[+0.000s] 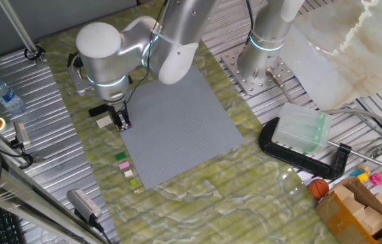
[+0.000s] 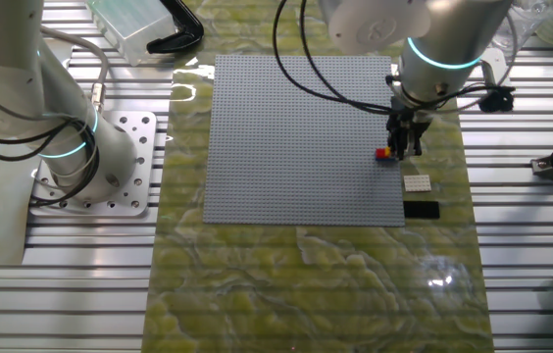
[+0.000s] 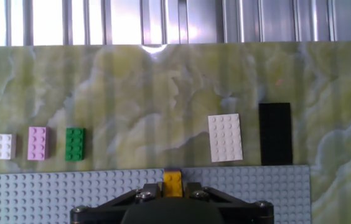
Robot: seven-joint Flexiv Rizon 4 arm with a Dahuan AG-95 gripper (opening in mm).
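Note:
At the grey baseplate's (image 1: 181,129) edge, my gripper points down with its fingers close on both sides of a yellow-orange brick (image 3: 172,182); it looks shut on that brick. A dark strip shows at the brick's far end. In exterior view 2 a red piece (image 2: 382,154) sits on the plate's edge beside the gripper (image 2: 403,151), with a bit of yellow next to it. Whether the yellow brick is seated on something below is hidden by the fingers.
Off the plate's edge lie a white plate brick (image 3: 225,138), a black one (image 3: 276,134), and green (image 3: 74,144), pink (image 3: 37,144) and small white (image 3: 4,147) bricks. The baseplate's middle is bare. A black clamp (image 1: 299,159) stands beyond the mat.

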